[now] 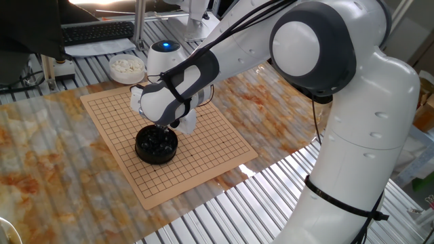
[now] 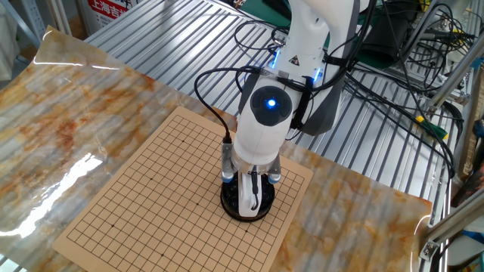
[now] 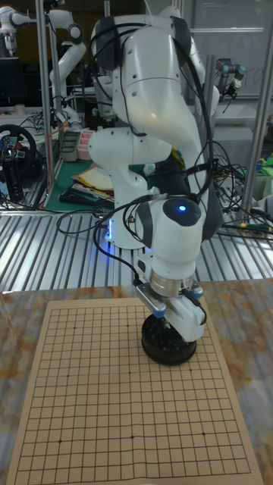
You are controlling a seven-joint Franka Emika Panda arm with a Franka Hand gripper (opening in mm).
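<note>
A round black bowl [image 1: 156,153] filled with black stones [image 1: 157,139] stands on the tan grid board [image 1: 213,157]. My gripper [image 1: 163,127] points down at the bowl's inner side, its tips at or just above the stones. From the second exterior view, the white hand covers part of the bowl [image 2: 262,214], and the fingers are hidden beneath it. The third exterior view has the hand over the right side of the bowl [image 3: 168,353]. Whether the fingers are apart or together, or hold a stone, cannot be made out.
A white bowl of white stones [image 1: 127,68] sits beyond the board's far corner. Most of the board is bare. The marbled table mat [image 1: 47,163] is clear to the left. Loose black cables [image 2: 408,98] lie around the arm's base.
</note>
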